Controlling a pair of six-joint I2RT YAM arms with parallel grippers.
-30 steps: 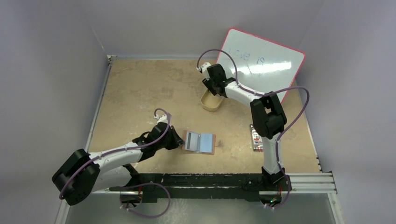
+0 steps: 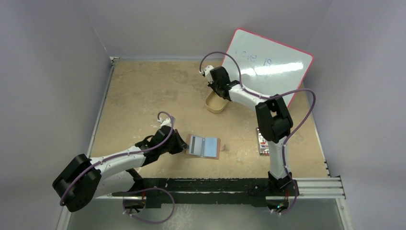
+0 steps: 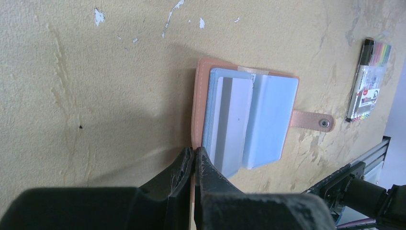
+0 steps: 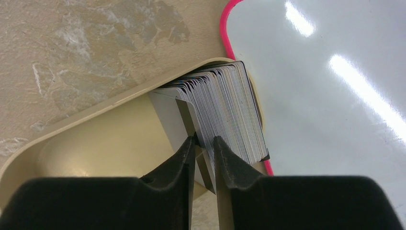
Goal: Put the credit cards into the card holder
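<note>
The open card holder (image 2: pixel 217 151) lies at the front of the table, brown outside with light-blue sleeves. In the left wrist view, a white card with a grey stripe (image 3: pixel 239 115) sits in its left sleeve. My left gripper is shut at the holder's left edge, with no card between its fingers. A row of upright cards (image 4: pixel 225 105) fills one end of a beige box. My right gripper is partly open there, its fingertips on either side of the frontmost card's (image 4: pixel 182 120) edge, a gap showing between them.
The beige box (image 2: pixel 215 106) has bare floor in its other half. A pink-rimmed whiteboard (image 2: pixel 282 52) leans right behind it, close to the right gripper. A pack of pens (image 2: pixel 263 142) lies at the right. Mid-table is clear.
My right gripper has shifted very slightly at the box. The box and the whiteboard have moved a tiny bit. The left arm and the card holder look still.
</note>
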